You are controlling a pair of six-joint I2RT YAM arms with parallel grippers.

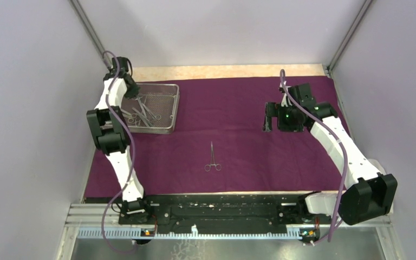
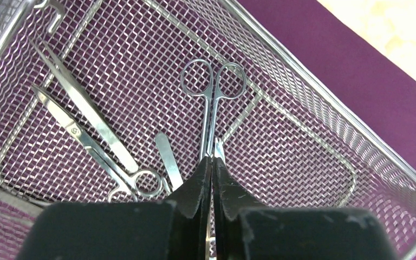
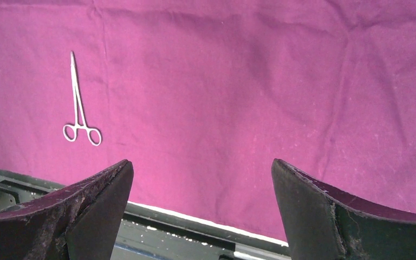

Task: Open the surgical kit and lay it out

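A wire-mesh instrument tray [image 1: 168, 103] at back left holds scissors [image 2: 81, 138], tweezers [image 2: 95, 122] and other steel instruments. My left gripper is over the tray, shut on a ringed instrument [image 2: 206, 114] whose two finger loops lie toward the back in the left wrist view. A single hemostat [image 1: 212, 162] lies on the purple cloth at centre front. My right gripper [image 1: 271, 116] hangs over the cloth on the right, open and empty.
The purple cloth [image 1: 233, 108] is bare across the centre and right apart from the hemostat. Pale walls bound the table at left, back and right, with a beige strip along the back edge.
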